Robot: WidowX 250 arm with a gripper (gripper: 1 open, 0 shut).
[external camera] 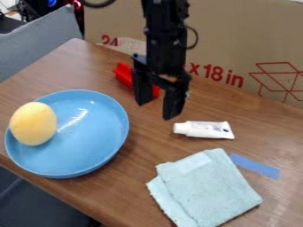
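Note:
My black gripper [159, 90] hangs open over the middle of the table, above and left of a white tube [204, 129], with nothing seen between its fingers. Behind it, a red object [123, 74] is partly hidden by the gripper. A blue plate [92, 142] at the left holds a yellow rounded object [34, 123]. A folded pale cloth [204, 190] lies at the front right.
A blue strip [256, 166] lies beside the cloth. A cardboard box [258, 49] stands along the back. The wooden table [53, 71] is clear at the back left and at the far right.

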